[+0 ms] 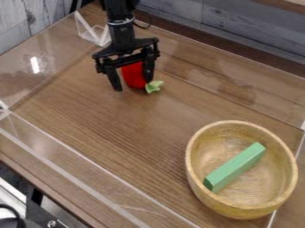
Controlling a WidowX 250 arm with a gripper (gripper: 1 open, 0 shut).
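My black gripper (132, 69) is over a red round object (136, 77) with a small green part (154, 85), near the top middle of the wooden table. Its fingers stand open on either side of the red object and partly hide it. Whether they touch it I cannot tell.
A tan bowl (272, 187) with a long green block (234, 166) in it sits at the lower right. The table (107, 151) is clear at the left and centre. A wall edges the back right.
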